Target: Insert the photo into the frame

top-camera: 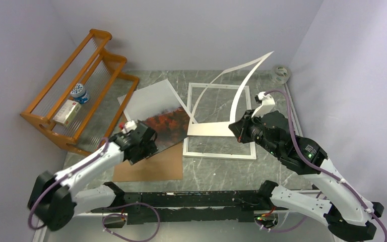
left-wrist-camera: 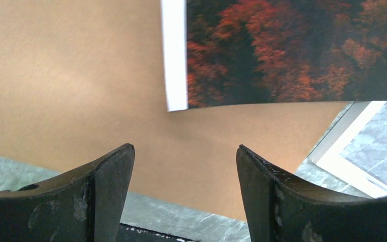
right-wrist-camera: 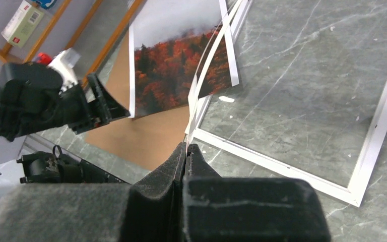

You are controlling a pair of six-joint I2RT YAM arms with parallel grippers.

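Note:
The photo (top-camera: 167, 126) of red autumn trees under a pale sky lies tilted on a brown board (top-camera: 153, 171). Right of it, the white frame (top-camera: 221, 155) rests flat on the grey marbled surface, empty inside its border. My left gripper is open over the board, near the photo's white-edged lower corner, with nothing between its fingers. Above the frame, my right gripper is shut on a thin white paper mat (top-camera: 210, 129), pinched at its lower edge. The mat stands up from the gripper, bent and twisted, and hides part of the frame.
At the left stands a wooden rack (top-camera: 80, 91) holding a small box (top-camera: 67, 112) and a blue-and-white container (top-camera: 79, 93). A tape roll (top-camera: 280, 74) lies at the back right. Bare surface shows in front of the frame.

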